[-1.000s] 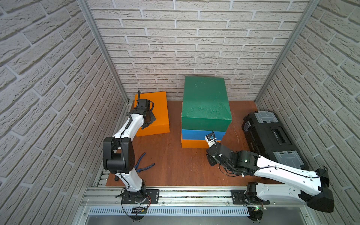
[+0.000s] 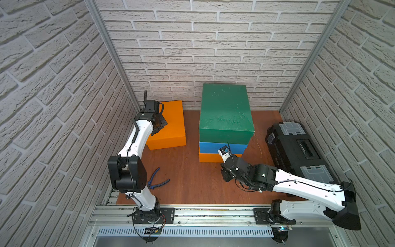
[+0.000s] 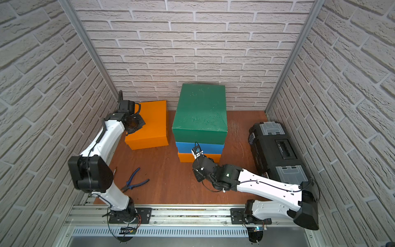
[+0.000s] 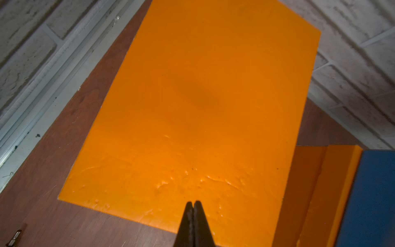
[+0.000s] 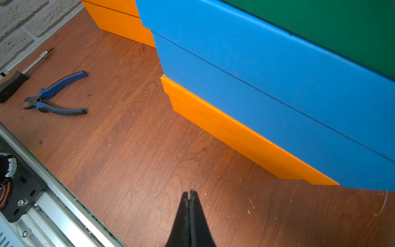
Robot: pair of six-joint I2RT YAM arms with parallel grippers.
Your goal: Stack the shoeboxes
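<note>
An orange shoebox (image 2: 170, 119) lies at the back left. My left gripper is above it, shut, with nothing between its fingers. To its right stands a stack with a green box (image 2: 225, 105) on top, a blue box (image 5: 255, 65) in the middle and an orange box (image 5: 222, 125) at the bottom. My right gripper is shut and empty, low in front of that stack.
Blue-handled pliers (image 5: 57, 94) and a screwdriver (image 5: 14, 84) lie at the front left. A black toolbox (image 2: 300, 152) stands along the right wall. The floor in the front middle is clear.
My left gripper moved over the orange box to a point farther back and left. The right arm has shifted slightly left.
</note>
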